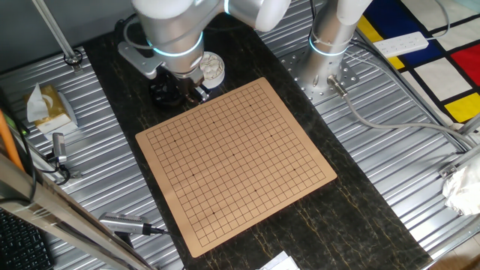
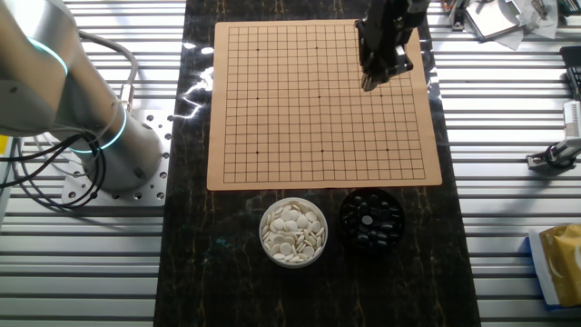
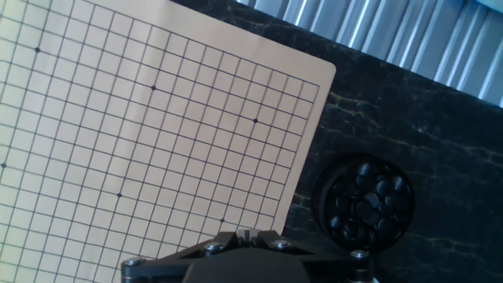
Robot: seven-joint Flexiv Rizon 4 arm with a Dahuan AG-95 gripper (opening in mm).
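Observation:
A tan gridded board (image 1: 232, 165) lies flat on the dark marbled mat, with no stones showing on it. Beside one edge of it stand a white bowl of white stones (image 2: 293, 232) and a black bowl of black stones (image 2: 371, 220). In the wrist view the black bowl (image 3: 365, 203) is right of the board's edge; the white bowl is almost wholly out of that view. My gripper hangs above the table, pointing down, its fingertips close together and no stone visible between them. From exterior view 1, the gripper (image 1: 203, 95) appears near the board's bowl-side edge.
The robot base (image 1: 322, 67) stands on the slatted metal table beside the mat. Opposite it are a tissue box (image 1: 52, 112) and a small clamp-like device (image 1: 124, 223). White papers (image 1: 280, 262) lie at the mat's near end. The board's surface is clear.

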